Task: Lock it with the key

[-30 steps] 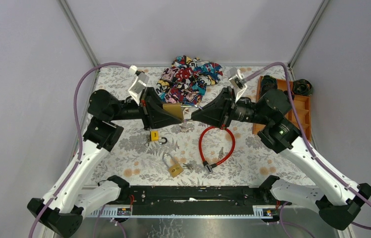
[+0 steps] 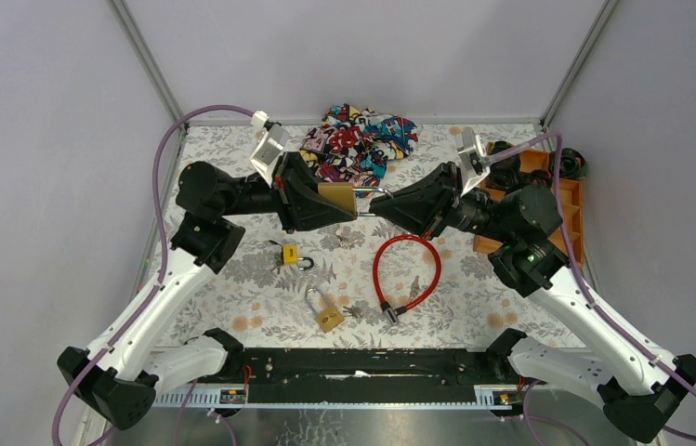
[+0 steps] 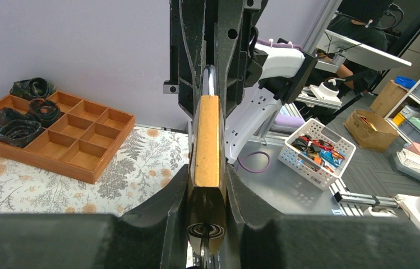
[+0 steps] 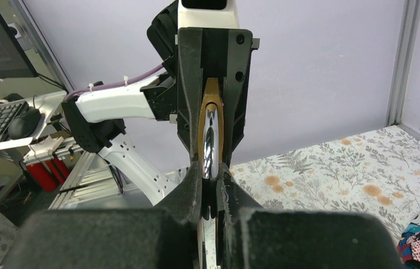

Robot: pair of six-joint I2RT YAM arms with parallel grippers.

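Observation:
A large padlock with a brass body (image 2: 336,196) hangs above the middle of the table, between the two arms. My left gripper (image 2: 342,212) is shut on its body; in the left wrist view the body's yellow edge (image 3: 207,143) stands upright between the dark fingers, with the round keyhole end (image 3: 205,230) towards the camera. From the body the silver shackle (image 4: 211,140) runs to the right. My right gripper (image 2: 378,205) is shut on the shackle's curved end. Small keys (image 2: 354,312) lie on the table below; whether one sits in the held lock cannot be told.
A small yellow padlock (image 2: 290,255), a larger brass padlock (image 2: 329,319) and a red cable lock (image 2: 377,270) lie on the flowered tablecloth. Patterned cloth (image 2: 348,139) is bunched at the back. A wooden compartment tray (image 2: 574,212) stands at the right.
The items on the table have stayed put.

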